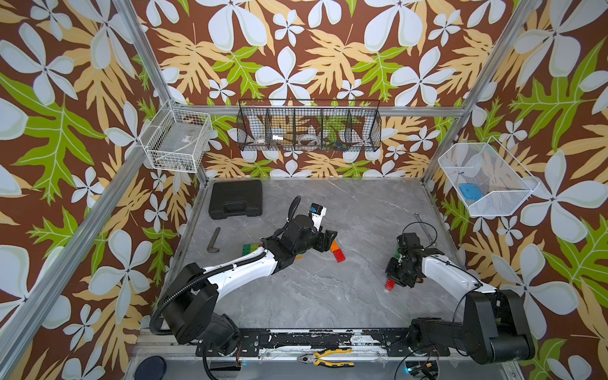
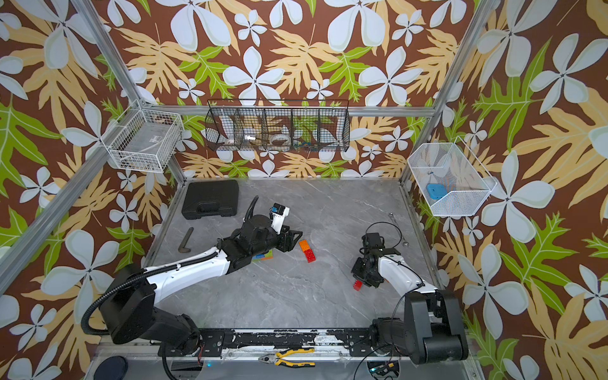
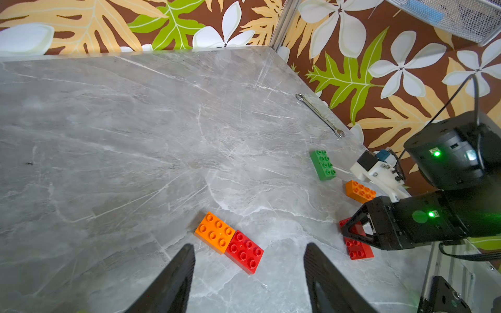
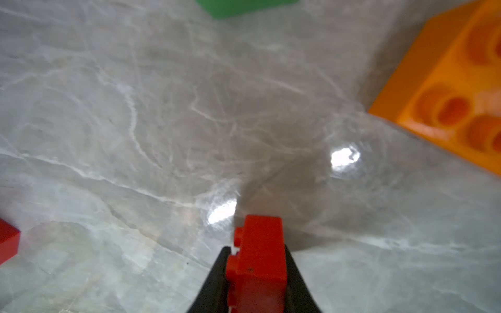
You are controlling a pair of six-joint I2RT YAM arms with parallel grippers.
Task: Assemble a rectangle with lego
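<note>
Beneath my left gripper, which is open and empty, an orange brick (image 3: 214, 232) lies end to end with a red brick (image 3: 244, 252) on the table. At the right, my right gripper (image 1: 391, 278) is low over a second red brick (image 3: 358, 249). In the right wrist view, its fingers (image 4: 299, 289) stand on both sides of this red brick (image 4: 263, 255); whether they clamp it cannot be told. Behind it lie a green brick (image 3: 323, 164) and another orange brick (image 3: 360, 191). Blue and yellow-green bricks (image 2: 264, 255) are partly hidden behind the left arm.
A green piece (image 1: 248, 249) shows beside the left arm. A black case (image 1: 235, 198) and a grey hooked tool (image 1: 214, 240) lie at the left, a wrench (image 3: 320, 115) at the right edge. The middle of the back of the table is clear.
</note>
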